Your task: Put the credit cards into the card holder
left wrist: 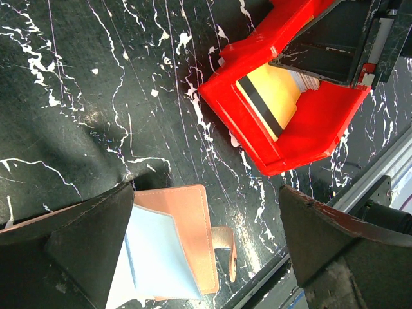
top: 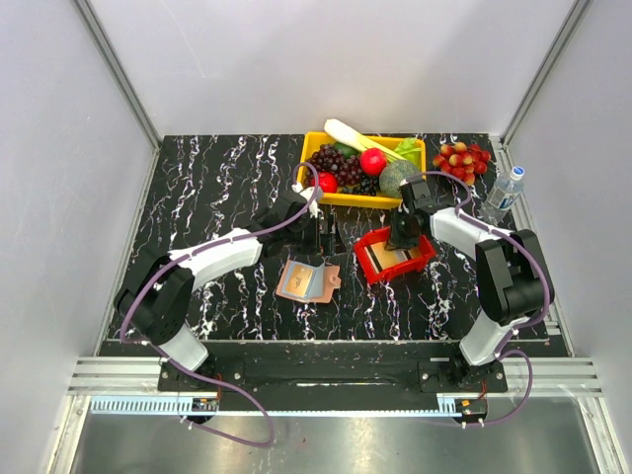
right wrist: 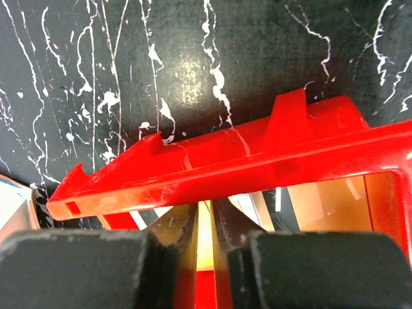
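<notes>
The red box holds cards; in the left wrist view a yellow card with a black stripe shows inside the box. My right gripper reaches down into this box. In the right wrist view its fingertips stand close together, a narrow yellow strip visible between them; whether they grip a card is unclear. Left of the box lies the card holder, tan and open, with pale blue inside. Above and beyond the holder hangs my left gripper, wide open and empty.
Behind the box stands a yellow crate of fruit and vegetables, close to both grippers. Strawberry-like red fruit and a water bottle sit at the back right. The marbled table is clear on the left and in front.
</notes>
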